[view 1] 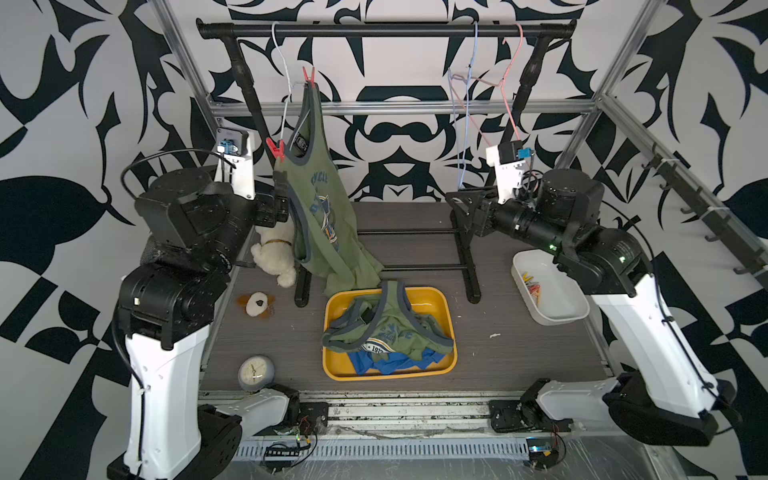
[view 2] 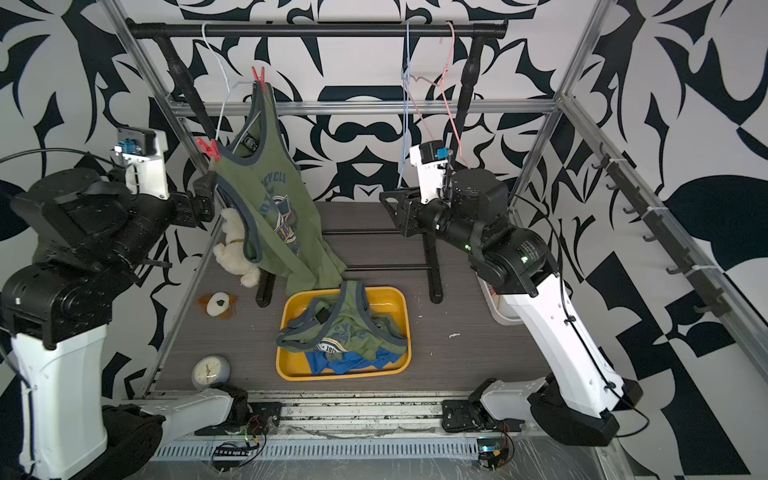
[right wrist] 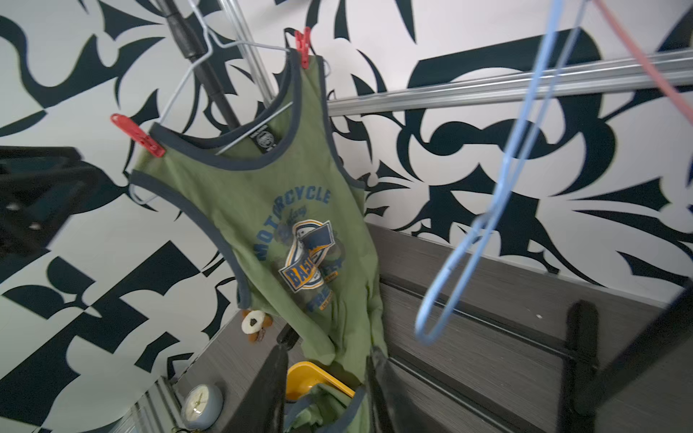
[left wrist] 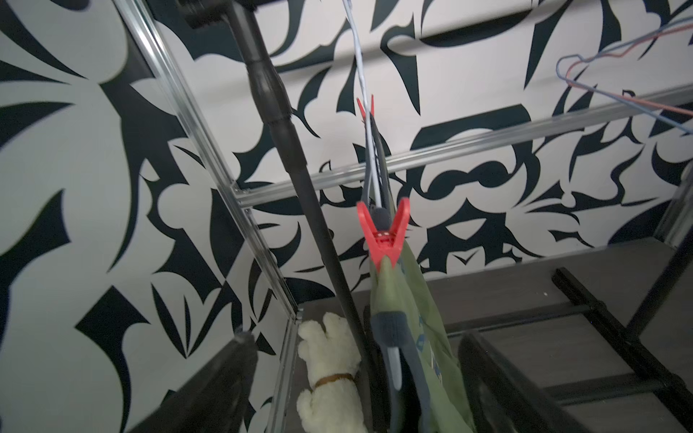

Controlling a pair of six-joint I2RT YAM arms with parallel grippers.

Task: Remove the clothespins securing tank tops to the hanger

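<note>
A green tank top [right wrist: 288,209] hangs from a white wire hanger [right wrist: 180,97], pinned at both shoulders. One red clothespin [left wrist: 384,234] grips the near shoulder; a second red clothespin [right wrist: 303,47] grips the far one. In the left wrist view my left gripper has its fingers spread, lower than the near pin, with the shirt's edge showing in the gap between them. It holds nothing. Over by the blue hanger [right wrist: 498,180], my right gripper is open and empty, away from the shirt.
A yellow bin [view 1: 329,360] with another green tank top [view 1: 392,324] stands below. At the right is a white tray [view 1: 556,312] with a few small coloured items. A pink hanger [view 1: 508,84] hangs by the rack's right post. Plush toys and a clock [view 1: 256,372] lie left.
</note>
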